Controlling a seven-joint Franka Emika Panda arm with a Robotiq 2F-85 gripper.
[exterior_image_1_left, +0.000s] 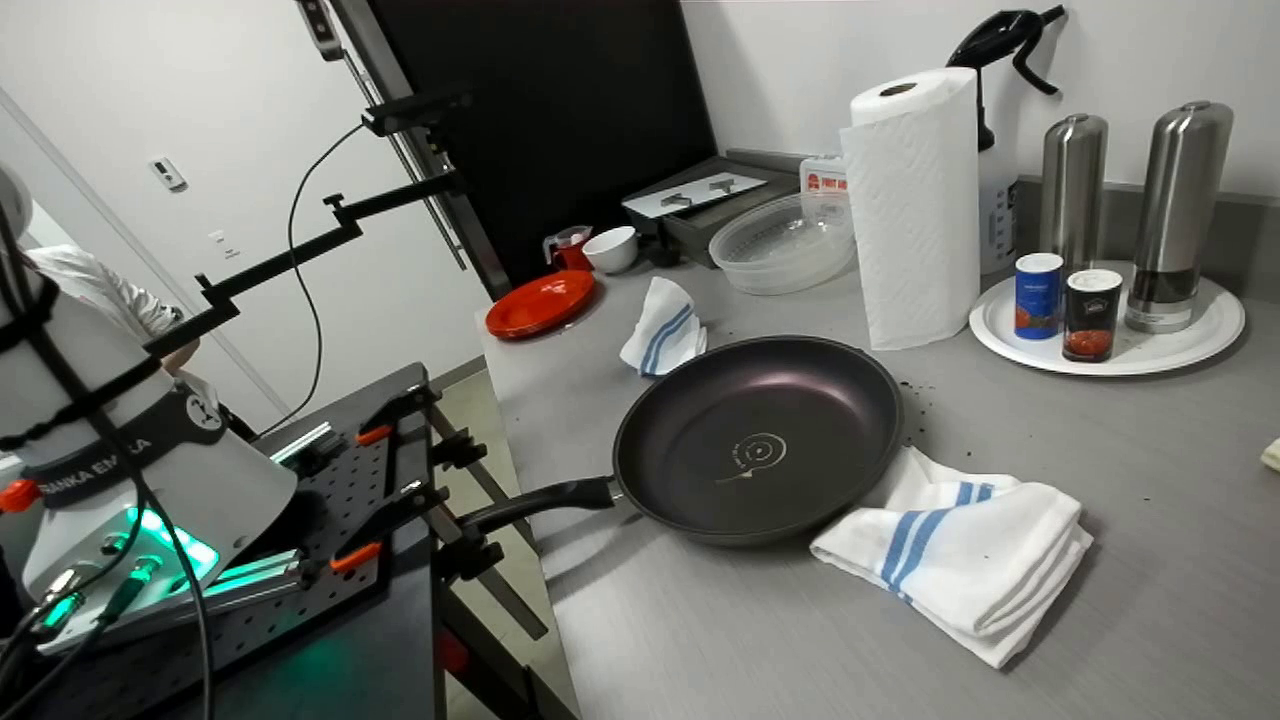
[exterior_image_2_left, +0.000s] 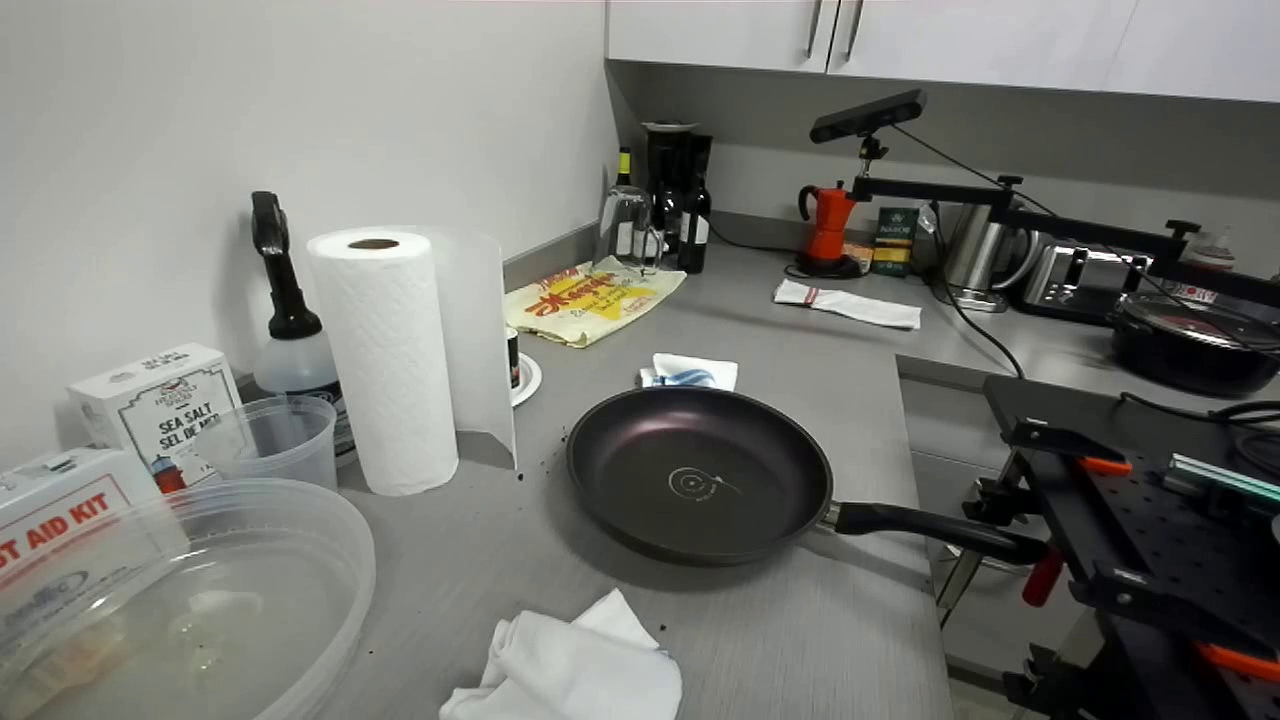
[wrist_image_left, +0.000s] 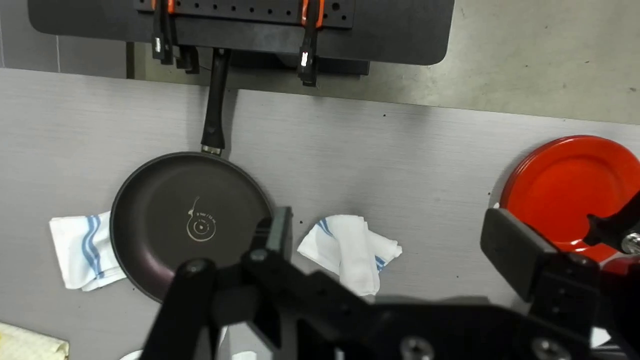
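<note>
In the wrist view my gripper is open, its two dark fingers (wrist_image_left: 279, 233) spread wide, with nothing held between them. Below the gap lies a crumpled white cloth with blue stripes (wrist_image_left: 354, 249) on the counter; its height below the fingers is hard to tell. To the left in that view is a black frying pan (wrist_image_left: 180, 210), empty, its handle reaching past the counter edge. A second striped cloth (exterior_image_1_left: 960, 552) lies folded beside the pan, on the side away from the first cloth. Neither exterior view clearly shows the gripper.
Red plates (wrist_image_left: 576, 180) sit near the counter edge, to the right in the wrist view. A paper towel roll (exterior_image_1_left: 914, 210), a clear plastic tub (exterior_image_1_left: 780, 246) and a white plate with grinders and shakers (exterior_image_1_left: 1116, 360) stand along the wall. Bare counter separates the crumpled cloth from the red plates.
</note>
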